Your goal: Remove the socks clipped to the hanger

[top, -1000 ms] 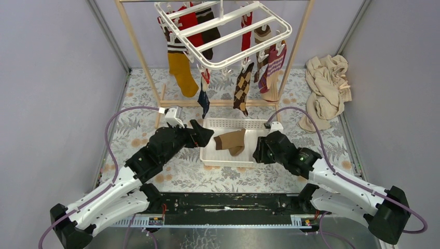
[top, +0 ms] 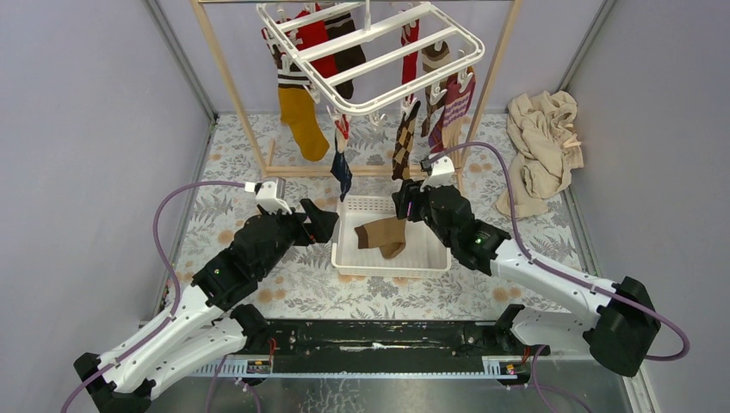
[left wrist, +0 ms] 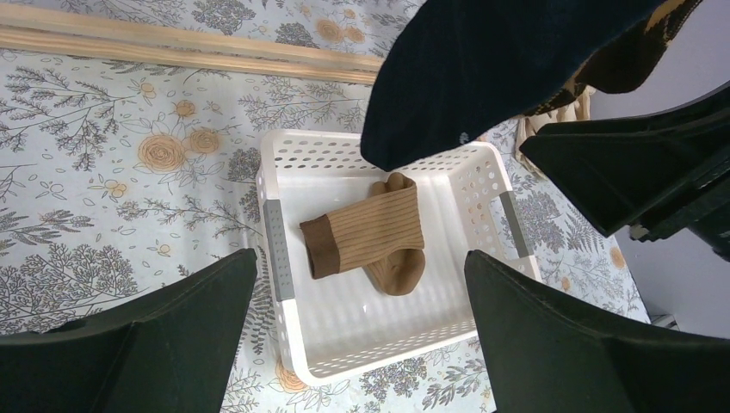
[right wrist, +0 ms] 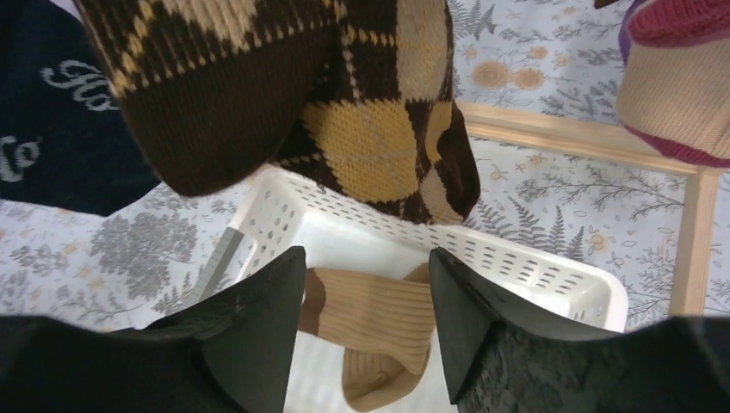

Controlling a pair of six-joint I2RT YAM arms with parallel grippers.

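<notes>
Several socks hang clipped to the white hanger (top: pixel 368 33) in the top view. A brown and tan argyle sock (right wrist: pixel 361 146) hangs just ahead of my right gripper, whose fingers stand open, nothing held between them. To its left dangles a dark navy sock (left wrist: pixel 465 77), seen close up in the left wrist view. My left gripper is open and empty, left of the basket and in front of the navy sock. One brown ribbed sock (left wrist: pixel 368 232) lies loose inside the white basket (left wrist: pixel 286 323).
A mustard sock (top: pixel 303 123) hangs at the left and a pink patterned one (top: pixel 454 107) at the right. The wooden stand (top: pixel 221 64) frames the hanger. A beige cloth (top: pixel 538 155) is heaped at the right.
My right gripper has moved forward and left, from over the basket's right side to the foot of the argyle sock. The left arm shifted slightly left.
</notes>
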